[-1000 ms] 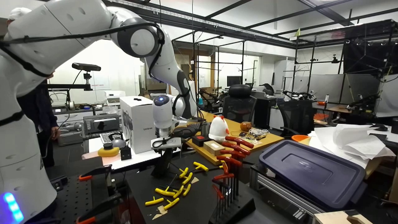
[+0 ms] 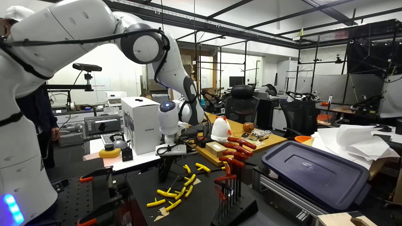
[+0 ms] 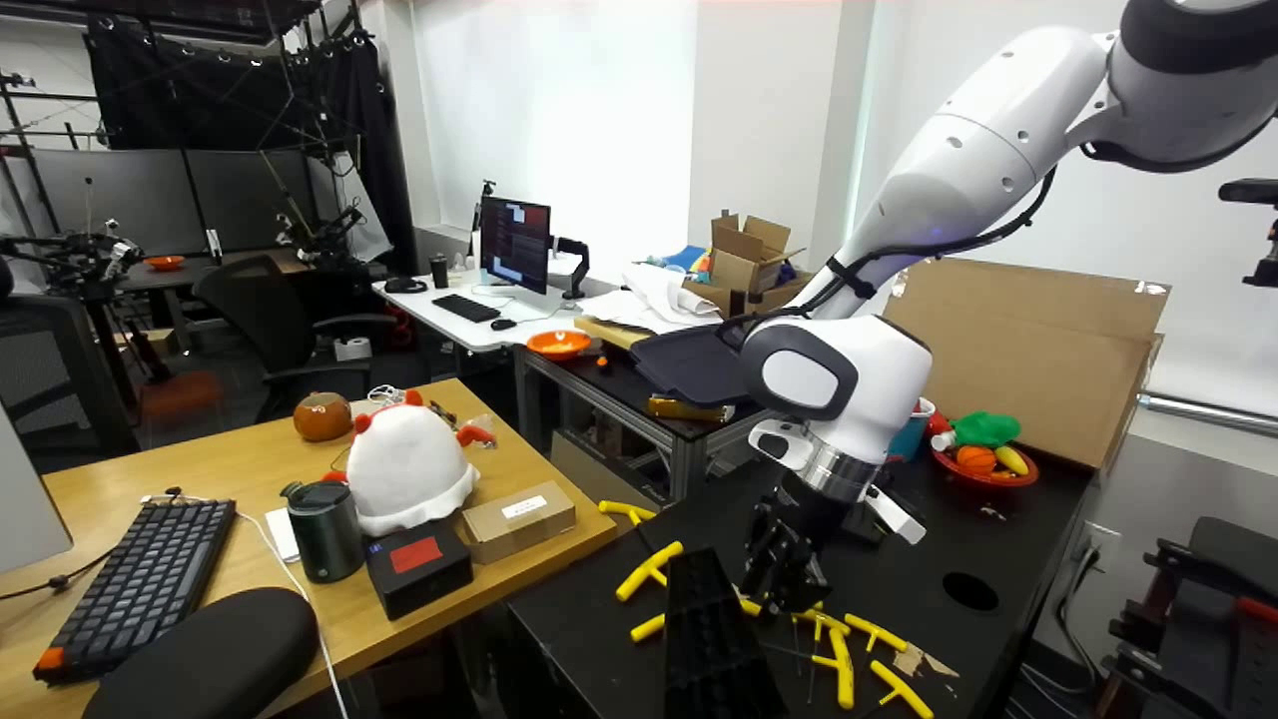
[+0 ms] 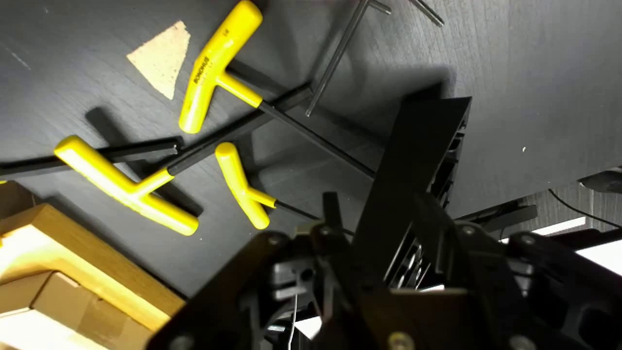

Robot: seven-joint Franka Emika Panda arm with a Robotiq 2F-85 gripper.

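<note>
My gripper is dark and blurred in the wrist view, its fingers apart. It appears partly open, with nothing clearly held. The slotted black stand lies in line with the gap; whether it touches the fingers cannot be told. A small yellow T-handle hex key has its shaft running toward the left finger. Two larger yellow hex keys, one above and one to the left, lie across the black table. In exterior view 2 the stand partly hides the gripper.
Red T-handle keys stand upright in another rack at the table's front. Several more yellow keys lie on the table. A cardboard box on the wooden desk borders the far side. A fruit bowl sits beyond the arm.
The arm has shifted slightly right in exterior view 1. The yellow handle nearest the gripper has moved a little farther back.
</note>
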